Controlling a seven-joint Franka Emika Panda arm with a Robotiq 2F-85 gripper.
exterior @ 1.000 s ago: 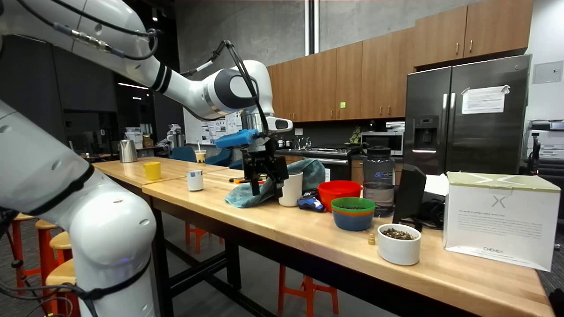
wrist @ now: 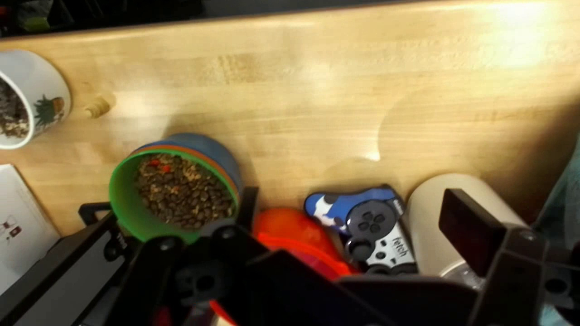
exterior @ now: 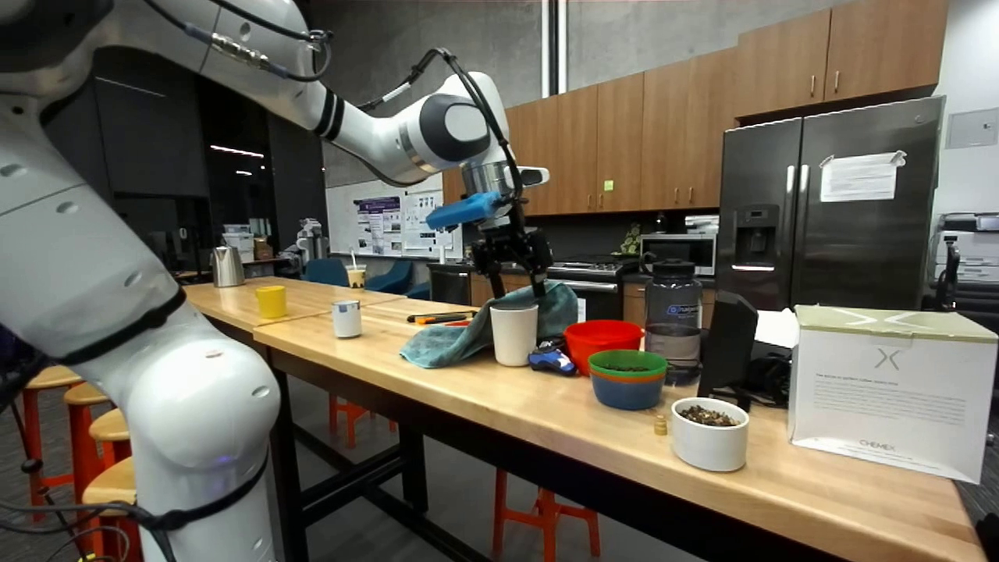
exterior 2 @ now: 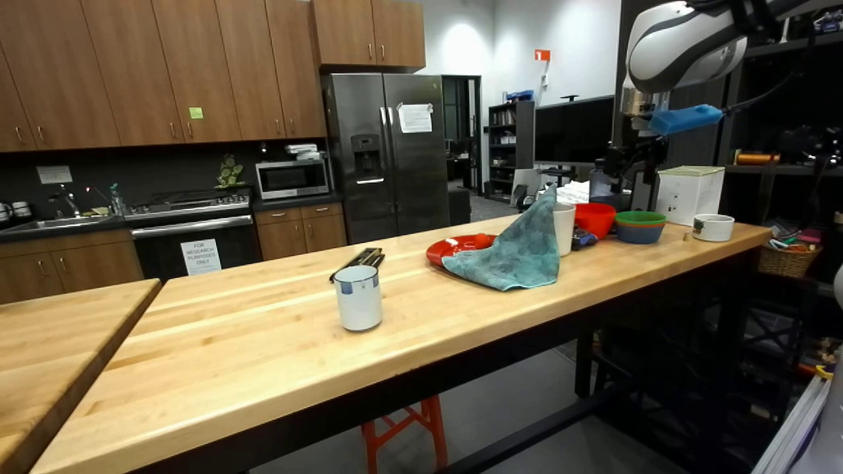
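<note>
My gripper (exterior: 517, 290) hangs above the table, its fingers wide apart and nothing between them. In the wrist view one finger (wrist: 471, 231) overlaps the pale cup (wrist: 454, 209) and the other is near the green bowl (wrist: 128, 201). Between them in that view lie a blue-and-white game controller (wrist: 375, 222) and part of a red bowl (wrist: 291, 225). Exterior view 1 shows the upright pale cup (exterior: 514, 334) below the fingertips. A teal cloth (exterior 2: 514, 249) is draped beside this cup, partly over a red plate (exterior 2: 442, 251). The gripper's black body hides much of the red bowl from the wrist camera.
A dark water bottle (exterior: 674, 304), a white pot of dried bits (exterior: 709, 445) and a white box (exterior: 890, 393) crowd the right end. A white mug (exterior 2: 359, 299) stands apart. Bare wood (wrist: 304, 98) runs along the table edge.
My gripper has risen and moved right in exterior view 1, from in front of the cloth to above the pale cup. The tabletop objects look unmoved.
</note>
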